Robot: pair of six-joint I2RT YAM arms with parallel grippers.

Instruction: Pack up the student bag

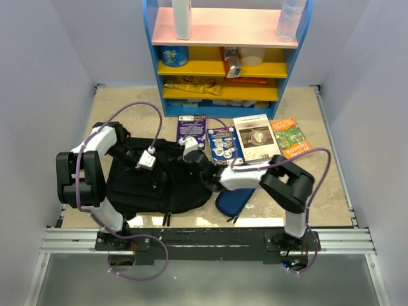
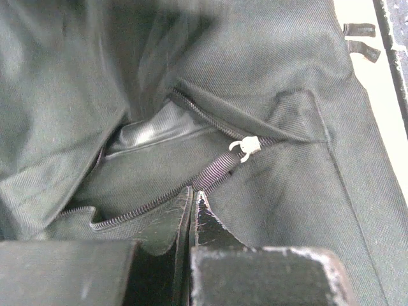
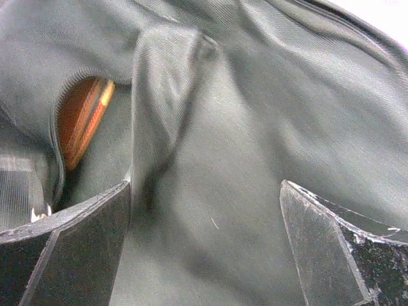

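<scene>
The black bag (image 1: 140, 191) lies flat on the left half of the table, both arms over it. In the left wrist view my left gripper is shut above an open zipped pocket, a white zipper pull (image 2: 248, 146) just ahead of its fingertips; the zipper's dark fabric pull tab is pinched between them. In the right wrist view my right gripper is open over the bag fabric (image 3: 223, 127), with an orange-brown object (image 3: 86, 115) showing inside a pocket opening at left.
Books (image 1: 191, 131), a magazine (image 1: 255, 131) and an orange book (image 1: 290, 135) lie behind the bag. A blue case (image 1: 233, 204) lies right of it. A shelf (image 1: 223, 25) with goods stands at the back.
</scene>
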